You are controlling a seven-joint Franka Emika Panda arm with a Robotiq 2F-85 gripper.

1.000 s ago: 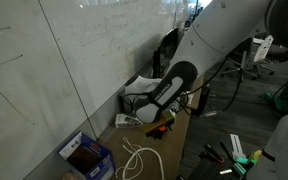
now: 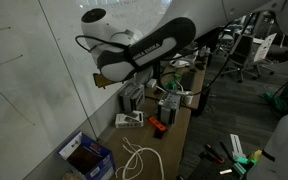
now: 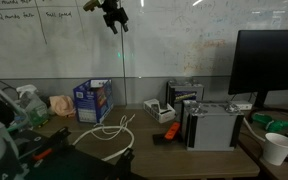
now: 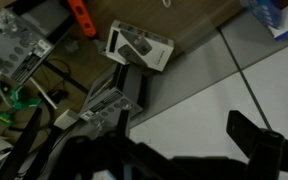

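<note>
High above the table, close to the whiteboard, my gripper (image 3: pixel 117 27) stands open. In the wrist view, its dark fingers (image 4: pixel 238 130) are spread wide with nothing between them. Far below lie a red-orange tool (image 3: pixel 170 133), a small white box (image 4: pixel 139 45) with a dark item in it or pictured on it, and a loose white cable (image 2: pixel 134 160). A blue box (image 3: pixel 92 98) stands at the left of the table, by the whiteboard. No object touches the gripper.
Two grey metal cases (image 3: pixel 213 128) stand right of the tool. Further right are a white cup (image 3: pixel 277 149) and a black monitor (image 3: pixel 269 65). The whiteboard (image 3: pixel 194 50) walls off the back. Bare tabletop (image 3: pixel 79 145) shows around the cable.
My arm has risen steadily from low over the table near the red-orange tool to high by the whiteboard. The objects on the table appear unmoved.
</note>
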